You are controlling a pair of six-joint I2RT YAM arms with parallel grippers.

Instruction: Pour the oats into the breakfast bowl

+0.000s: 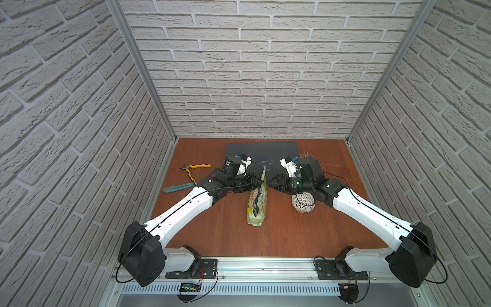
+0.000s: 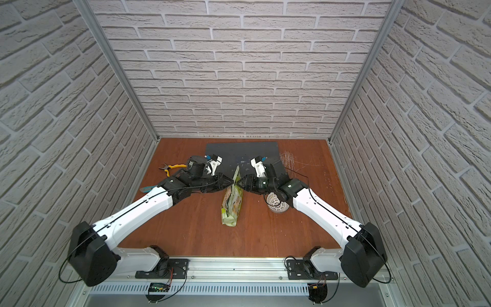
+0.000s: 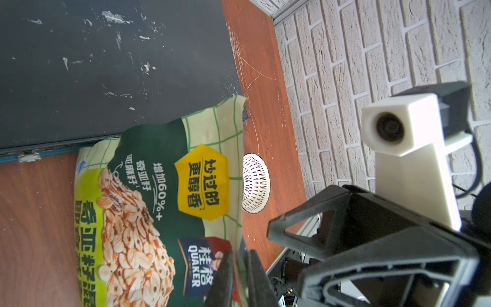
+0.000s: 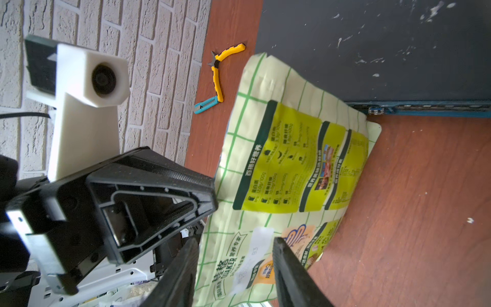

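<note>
A green and yellow Quaker oats bag point(image 1: 256, 208) stands upright at mid-table; its printed front point(image 3: 138, 204) fills much of the left wrist view. Close on either side of the bag's right edge are the fingers of my left gripper, part open with a narrow gap. My right gripper is wide open, and the bag's back point(image 4: 307, 158) shows behind and between its fingers. From the top left view, whether either gripper touches the bag is hard to tell. A white openwork bowl point(image 1: 303, 202) rests on the table beneath my right forearm, partly covered by it.
Yellow-handled pliers point(image 1: 196, 166) and a teal-handled tool point(image 1: 177, 188) lie at the left of the table. A dark mat point(image 1: 266, 148) covers the back centre. Bare wood lies in front of the bag and to its left.
</note>
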